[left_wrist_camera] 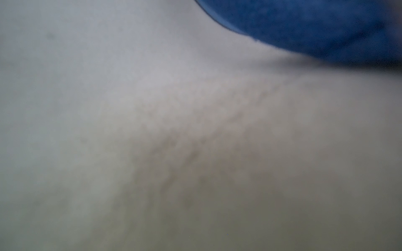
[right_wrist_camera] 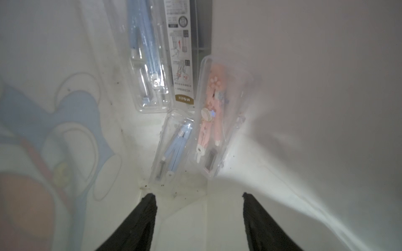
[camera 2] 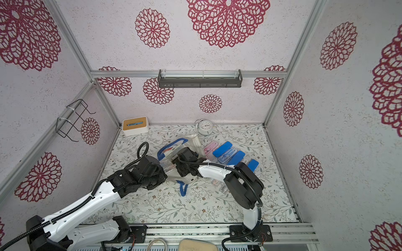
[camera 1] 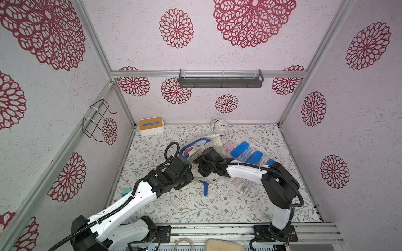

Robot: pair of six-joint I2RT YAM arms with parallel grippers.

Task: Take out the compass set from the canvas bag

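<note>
The canvas bag with blue handles lies in the middle of the table. My left gripper is at the bag's left side; its wrist view shows only blurred fabric and blue, its fingers hidden. My right gripper is inside the bag mouth with fingers apart, nothing between them. Ahead of it lie a pink compass set, a small blue compass set, a larger blue one and a printed white package, all inside the bag.
Several blue and clear cases cover the table's right part. A white box stands at back left, a white clock at the back. A shelf and wire rack hang on the walls. The table's front is clear.
</note>
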